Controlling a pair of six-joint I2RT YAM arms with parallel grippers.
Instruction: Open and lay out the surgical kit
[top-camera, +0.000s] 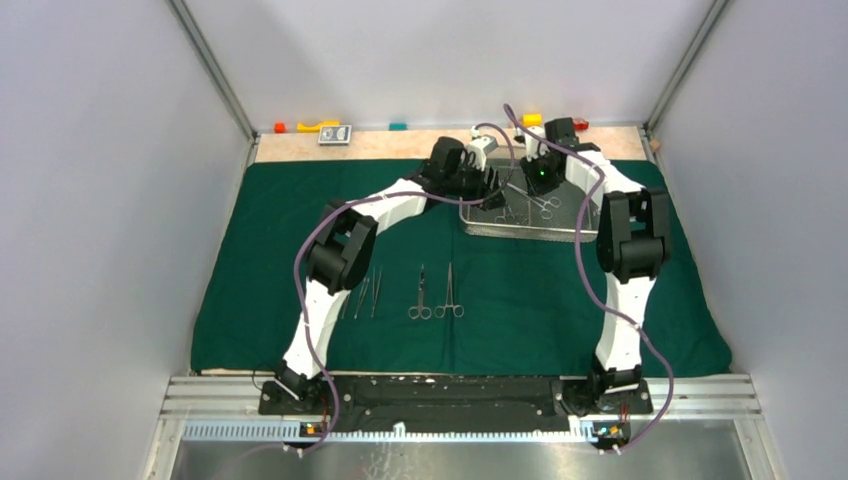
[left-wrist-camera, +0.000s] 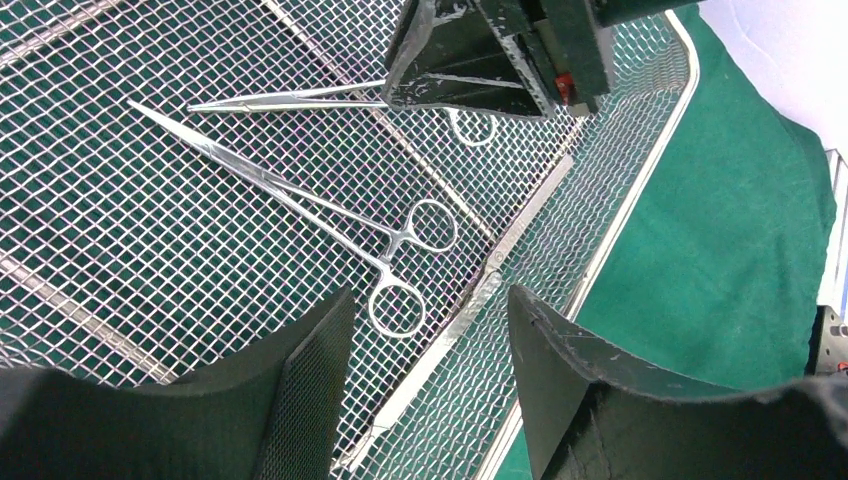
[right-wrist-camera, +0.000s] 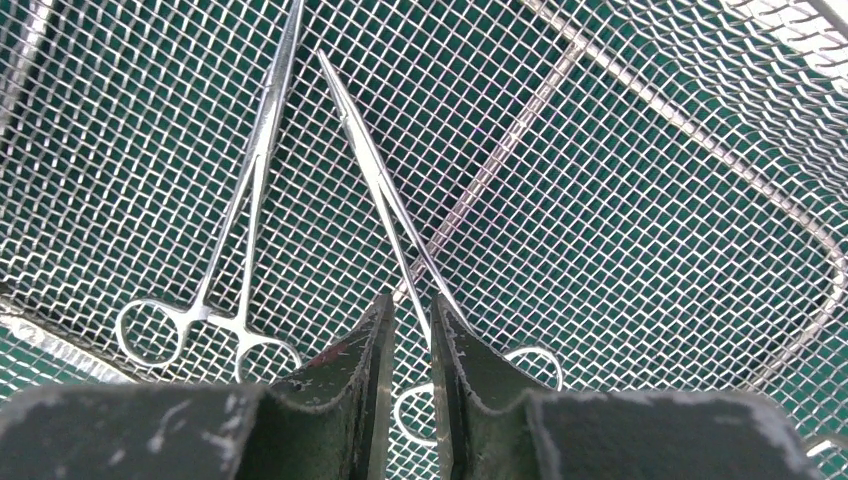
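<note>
A wire mesh tray (top-camera: 530, 234) stands at the back right of the green cloth. Inside it lie two ring-handled steel clamps, a near one (left-wrist-camera: 262, 177) and a far one (left-wrist-camera: 290, 103) partly hidden by the right gripper. Above the near clamp's rings, my left gripper is open and empty. My right gripper hovers over the far clamp (right-wrist-camera: 374, 172), its fingers a narrow gap apart; the clamp's shanks run beneath the tips, and nothing shows gripped. Scissors (top-camera: 420, 300), another clamp (top-camera: 450, 298) and thin tweezers (top-camera: 376, 294) lie on the cloth, rings toward the front.
Along the back ledge sit a small boxed item (top-camera: 335, 135), a yellow block (top-camera: 532, 120) and a red one (top-camera: 580, 125). The tray's raised rim surrounds both clamps. Cloth in front of the tray (top-camera: 530, 310) is free.
</note>
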